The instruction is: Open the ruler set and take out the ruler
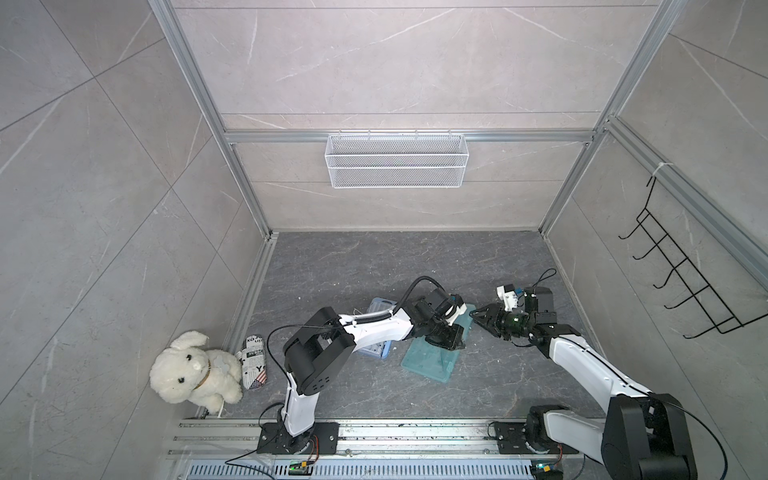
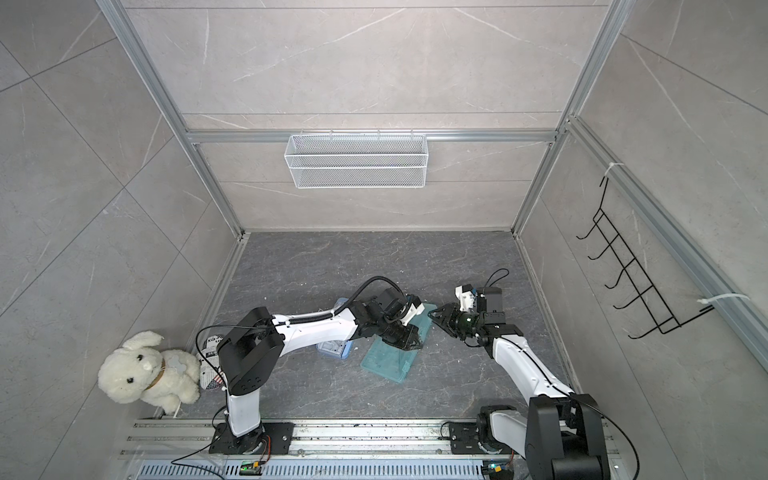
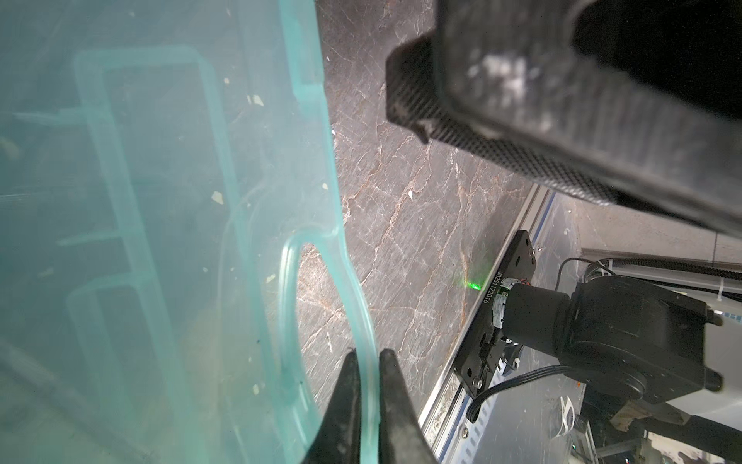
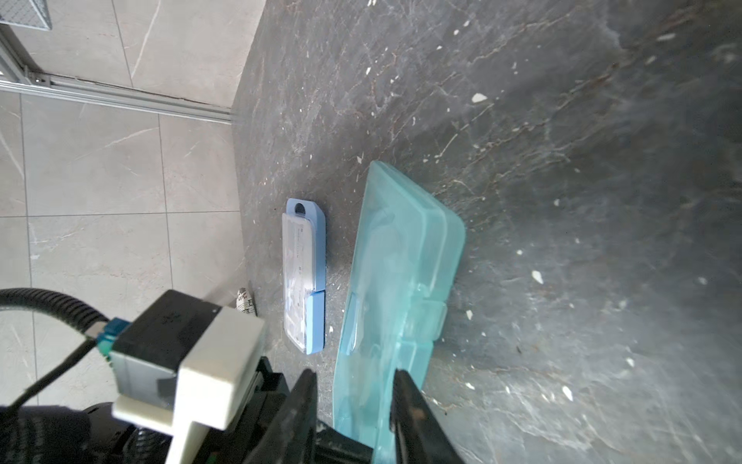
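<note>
A translucent teal plastic case point(image 1: 433, 362) with a moulded handle is held raised above the middle of the floor by my left gripper, with part of it hidden beneath my left arm. In the left wrist view, my left gripper is shut on the teal case's handle bar. My right gripper is part open at the case's right side, its two fingers apart in the right wrist view. Beyond the fingertips, the lid edge and a side latch point(image 4: 423, 320) of the teal case point(image 4: 390, 255) are visible. Whether the right fingers touch the case cannot be told, and no ruler is distinguishable.
A blue case point(image 4: 314, 266) with a clear lid lies left of the teal one, partly under the left arm. A white plush dog point(image 1: 196, 372) and a printed pouch point(image 1: 253, 361) sit at far left. The back floor is clear; a wire basket point(image 1: 397, 161) hangs on the rear wall.
</note>
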